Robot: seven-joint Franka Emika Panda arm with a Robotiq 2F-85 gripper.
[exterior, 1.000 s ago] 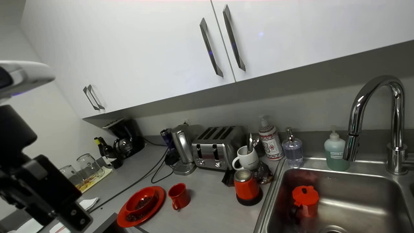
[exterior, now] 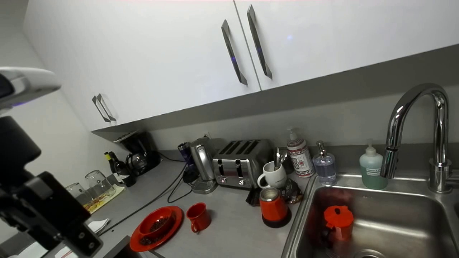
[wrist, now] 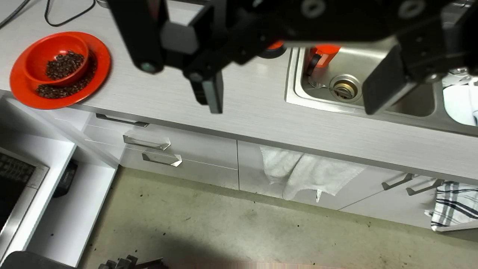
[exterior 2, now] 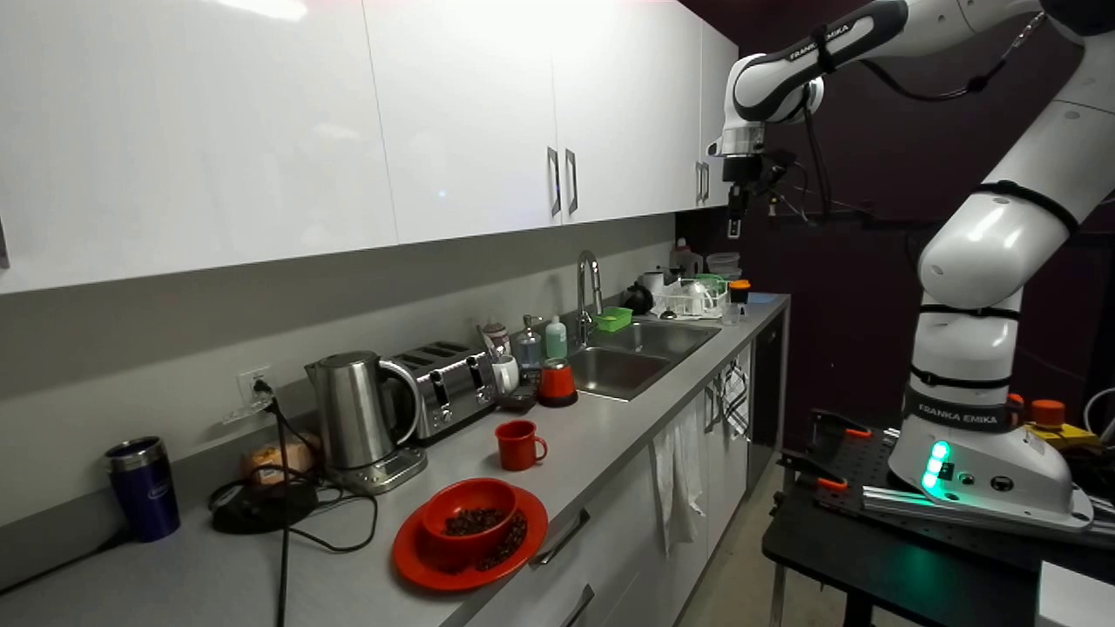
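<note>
High in front of the counter hangs my gripper, open, its two fingers wide apart with nothing between them. Down in the sink sits a red moka pot top [exterior: 340, 221] with a dark handle. Its red base [exterior: 274, 208] stands upright on the counter left of the sink. Further left is a red mug [exterior 2: 519, 445]. A red bowl [exterior 2: 476, 491] of dark beans rests on a red plate [exterior 2: 415, 542], where more beans lie beside the bowl. In the wrist view the gripper's body hides the mug and most of the base.
Behind these stand a toaster [exterior: 241, 165], a kettle [exterior 2: 355, 413], a white mug with utensils [exterior: 275, 175] and soap bottles. The faucet [exterior: 398, 118] arches over the sink [exterior: 393, 217]. Cabinets overhang the counter. Bare counter lies between plate and sink along the front edge.
</note>
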